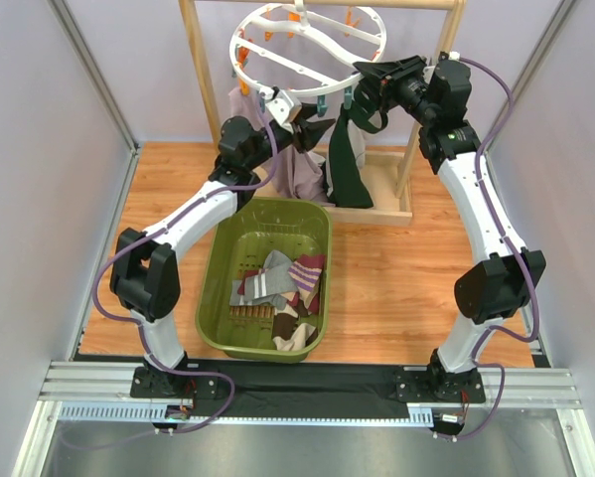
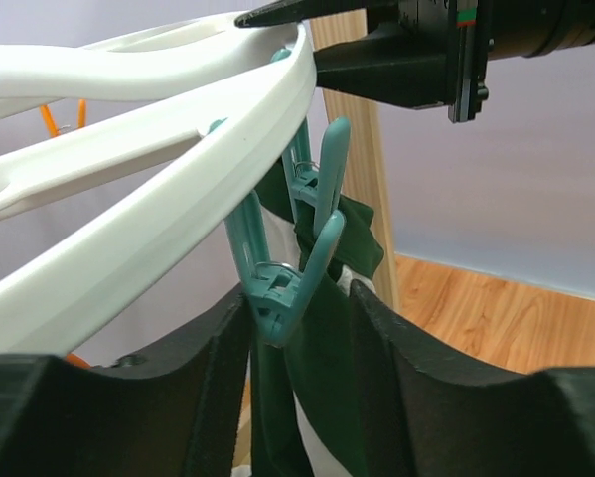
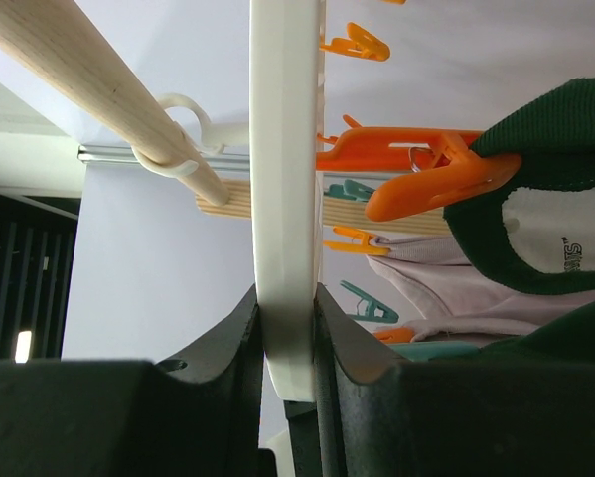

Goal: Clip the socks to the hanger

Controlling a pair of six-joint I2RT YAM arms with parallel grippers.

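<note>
The white round hanger (image 1: 307,75) hangs from the wooden frame, with clips around its rim. My right gripper (image 1: 365,72) is shut on the hanger's rim (image 3: 285,199). A dark green and white shirt hangs below it; an orange clip (image 3: 441,184) grips green fabric in the right wrist view. My left gripper (image 1: 315,127) is just under the rim, fingers apart around the lower part of a teal clip (image 2: 277,298); whether they touch it I cannot tell. A second teal clip (image 2: 317,179) behind it holds green fabric. Pale pink cloth hangs farther left.
The green bin (image 1: 218,328) with several grey, striped and brown socks stands on the wooden table (image 1: 396,288). The wooden frame's base (image 1: 386,214) is at the back. The table right of the bin is clear.
</note>
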